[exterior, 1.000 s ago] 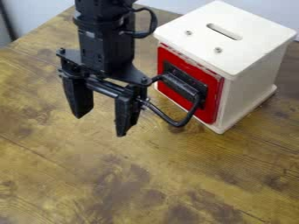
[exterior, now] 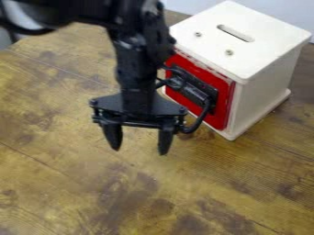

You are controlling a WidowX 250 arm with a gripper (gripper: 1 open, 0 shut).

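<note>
My black gripper [exterior: 140, 139] hangs open over the wooden table, just left and in front of a white box [exterior: 255, 69]. Nothing shows between its fingers. The box has a red front [exterior: 218, 117] with a black panel and a black bar or handle [exterior: 194, 92] on it, partly hidden behind the arm. On the box's top are a slot and two screw heads.
The wooden table [exterior: 110, 193] is clear to the left and in front. A pale wall edge shows at the back.
The gripper has moved right and down, in front of the box's red front. The box has stayed in place.
</note>
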